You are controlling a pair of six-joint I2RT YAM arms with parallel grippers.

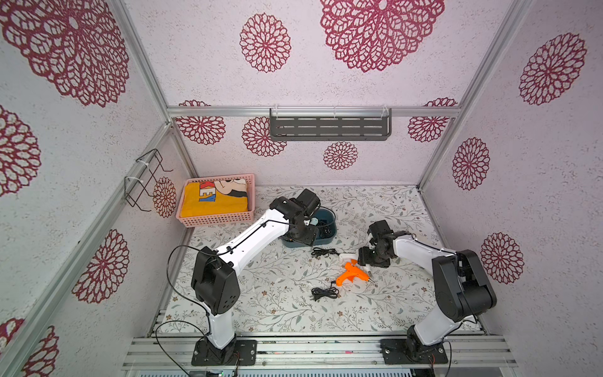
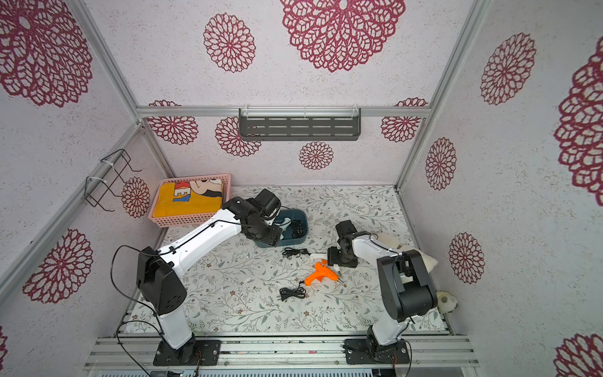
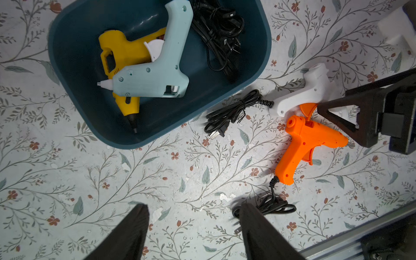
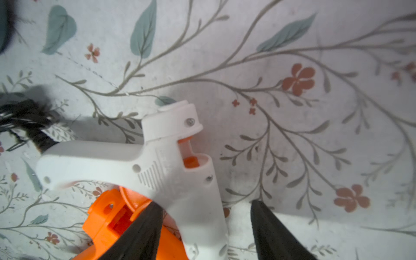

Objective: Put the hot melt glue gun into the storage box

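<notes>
Two glue guns lie side by side on the table: a white one (image 4: 182, 186) with an orange trigger, and an orange one (image 3: 303, 145). Inside the dark blue storage box (image 3: 182, 114) rest a light-blue glue gun (image 3: 160, 75) and a yellow one (image 3: 125, 52). My right gripper stands part open at the white gun's barrel, which lies between its fingers; the right-hand finger is clearly apart from it, and contact on the left cannot be told. Over the table beside the box, my left gripper is open and empty.
Coiled black cords (image 3: 231, 112) of the white gun lie against the box's near side. The orange gun's cord bundle (image 3: 264, 208) lies nearer the front edge. A pink basket (image 1: 216, 220) with yellow cloth stands back left. The front left table is clear.
</notes>
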